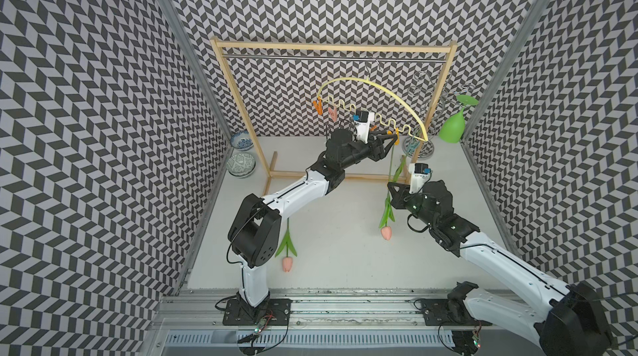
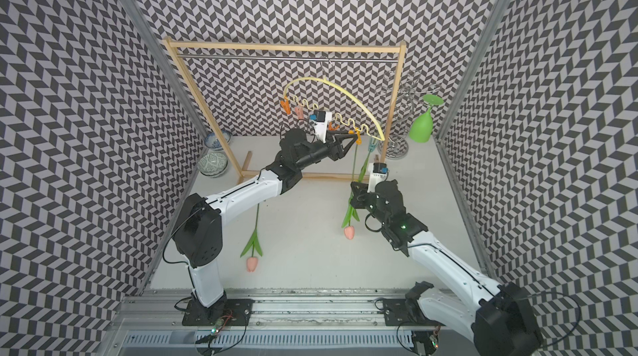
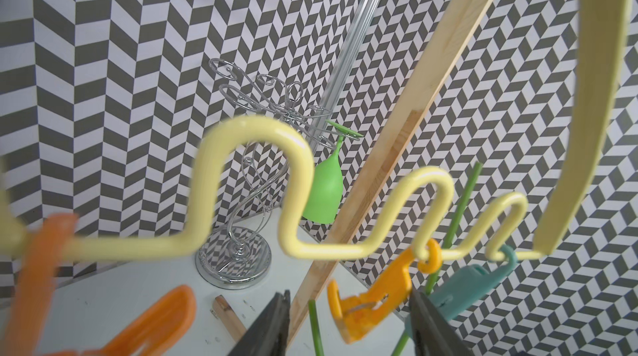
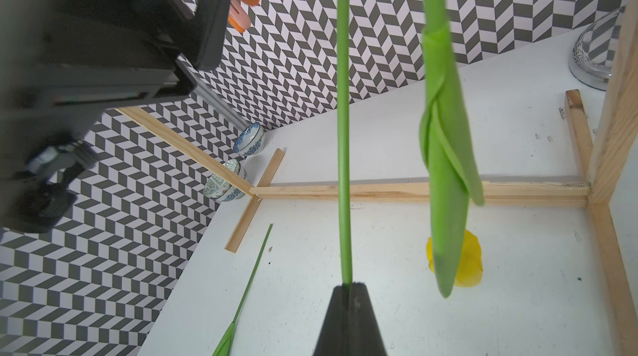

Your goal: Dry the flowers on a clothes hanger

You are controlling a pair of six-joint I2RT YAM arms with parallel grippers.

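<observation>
A yellow hanger (image 1: 400, 104) hangs from the rack's rail, with orange and teal clips along its wavy lower bar. My left gripper is open at the hanger's right part. An orange clip (image 3: 367, 310) appears between its fingers, the right finger overlapping the clip's edge; contact is unclear. My right gripper is shut on the thin green stem (image 4: 343, 156) of a pink tulip (image 1: 386, 233), which hangs bloom down. The stem's upper end reaches up near that clip. Beside it hangs a yellow flower (image 4: 470, 259), its stem by the teal clip (image 3: 465, 291).
Another pink tulip (image 1: 287, 263) lies on the table at the left. Patterned bowls (image 1: 240, 164) stand at the back left. A wire stand (image 3: 232, 256) and a green vase-like object (image 1: 452, 128) are at the back right. Wooden rack posts (image 1: 242, 96) flank the hanger.
</observation>
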